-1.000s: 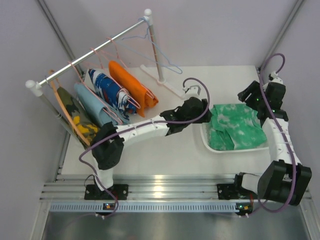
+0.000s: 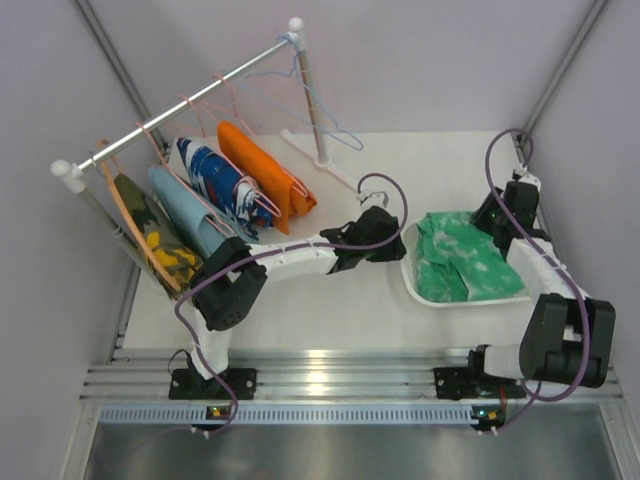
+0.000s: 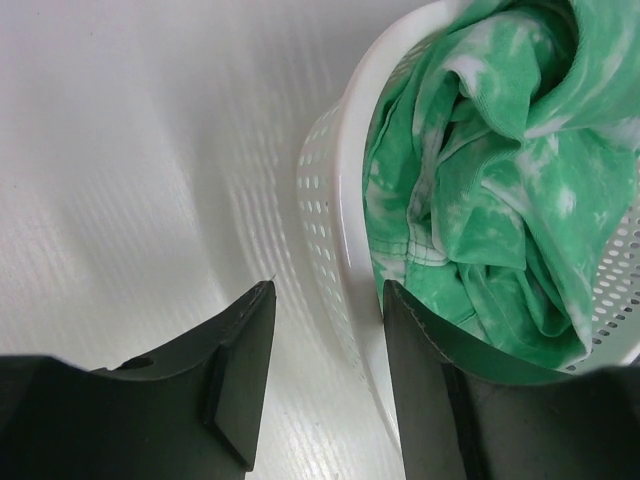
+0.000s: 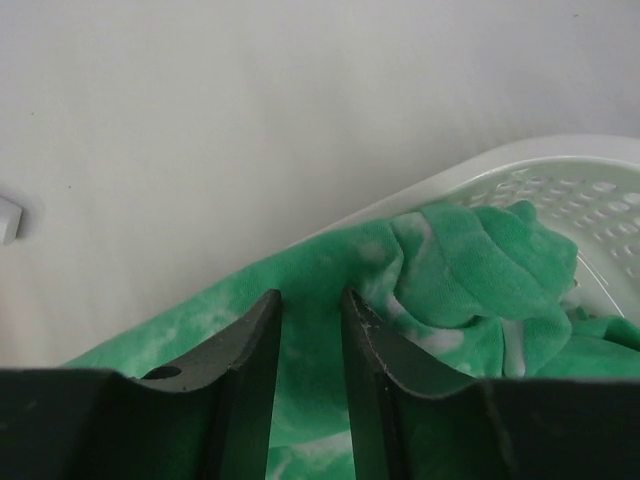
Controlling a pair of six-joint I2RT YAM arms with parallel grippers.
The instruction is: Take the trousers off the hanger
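Green tie-dye trousers (image 2: 470,265) lie crumpled in a white perforated basket (image 3: 345,170) on the right of the table. My left gripper is at the basket's left rim, fingers apart, one fingertip against or just over that rim. My right gripper is over the green cloth at the back of the basket, its fingers a little apart, tips at the cloth. In the top view several folded garments, orange (image 2: 260,175), blue patterned (image 2: 205,170), light blue (image 2: 175,200) and camouflage (image 2: 157,235), hang on hangers on the rail.
The white rack (image 2: 148,124) fills the back left, with an empty light-blue hanger (image 2: 345,138) at its right end. Bare table (image 2: 320,315) shows in front of the rack and behind the basket.
My right gripper has moved left and down onto the cloth in the basket. My left gripper has shifted slightly left to the basket's rim. The rack looks unchanged.
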